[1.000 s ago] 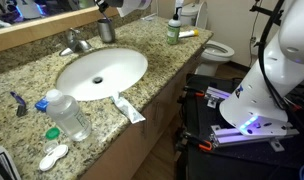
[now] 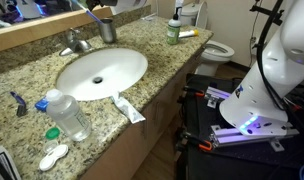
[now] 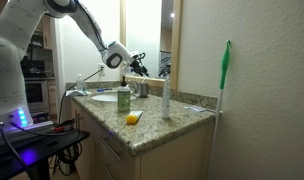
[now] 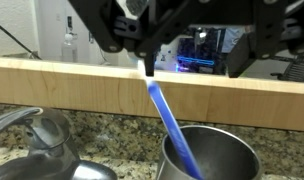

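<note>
A blue and white stick (image 4: 170, 122) leans in a grey metal cup (image 4: 227, 153), its lower end inside the cup and its upper end close to the left finger of my gripper. The fingers stand apart above the cup, with a gap between the dark fingers; whether the stick touches a finger I cannot tell. In exterior view 1 the cup (image 2: 108, 31) stands behind the sink, and the blue stick (image 2: 89, 12) slants up to the left above it. Exterior view 2 shows the gripper (image 3: 140, 68) over the cup (image 3: 144, 89), small in the picture.
The faucet (image 4: 47, 135) rises just left of the cup, and a wooden mirror ledge (image 4: 92, 87) runs behind. Around the sink (image 2: 102, 73) stand a clear bottle (image 2: 67, 115) and a green soap bottle (image 2: 174, 30). A white cloth-like item (image 2: 127, 108) lies on the front edge.
The blue stick now shows slanting to the left above the cup in exterior view 1, where it was not plain before. The cup and the counter items have stayed in place.
</note>
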